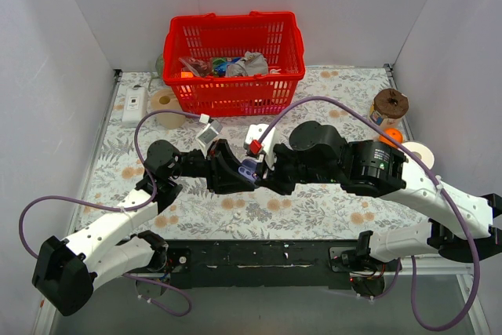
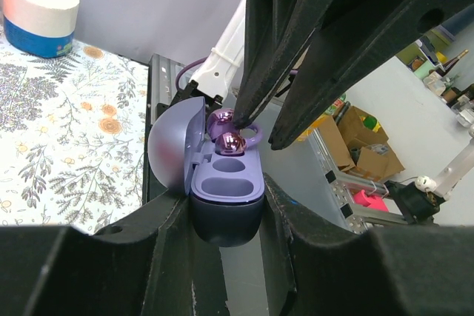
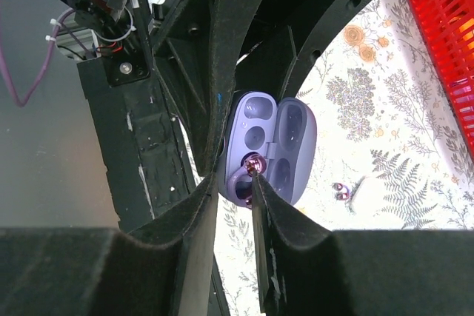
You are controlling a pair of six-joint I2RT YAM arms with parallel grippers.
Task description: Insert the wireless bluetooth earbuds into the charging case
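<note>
The lilac charging case is held with its lid open, and my left gripper is shut on its body. Several wells in it stand empty. At the far end of the case sits an earbud, lilac with shiny purple parts; whether it is fully seated I cannot tell. My right gripper is partly open over that end, one fingertip close beside the earbud. Another small purple shiny earbud lies on the table cloth. In the top view both grippers meet around the case, largely hiding it.
A red basket with assorted items stands at the back. Tape rolls and a white power strip are at the back left; a brown roll and an orange object lie right. The front cloth is clear.
</note>
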